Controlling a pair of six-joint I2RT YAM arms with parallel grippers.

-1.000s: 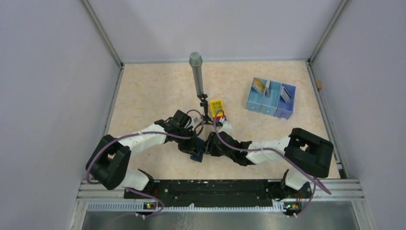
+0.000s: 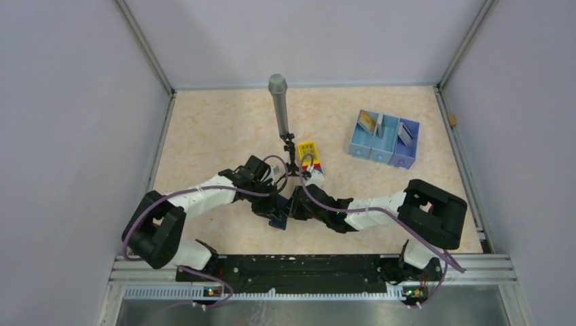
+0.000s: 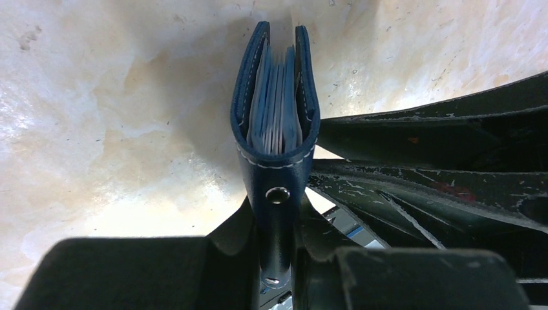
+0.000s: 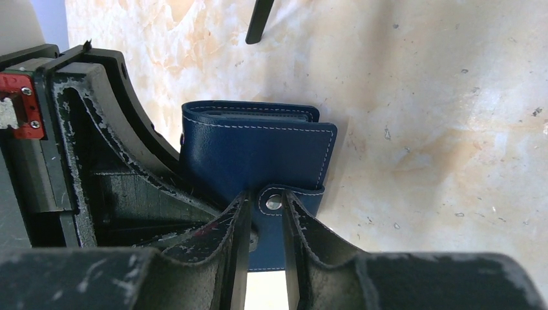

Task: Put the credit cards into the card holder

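Note:
The dark blue card holder (image 3: 276, 173) is upright on edge in the left wrist view, its top mouth parted. Thin bluish leaves (image 3: 276, 106) stand inside; whether they are sleeves or cards I cannot tell. My left gripper is shut on the holder's end, one finger on either side. In the right wrist view the holder's strap shows a silver snap (image 4: 274, 202) lying flat against its face. My right gripper is part open, its fingertips on both sides of that snap. Whether they touch the strap is unclear. From above, both grippers mostly cover the holder (image 2: 278, 223).
A blue divided bin (image 2: 361, 140) at the back right holds a tan card (image 2: 367, 122) and pale cards (image 2: 405, 134). Behind the grippers are a grey pole stand (image 2: 280, 109) and a yellow item (image 2: 308, 151). Open table lies to the left and back.
The right arm has shifted slightly left, bringing its gripper closer to the holder. My left arm and the holder have stayed put.

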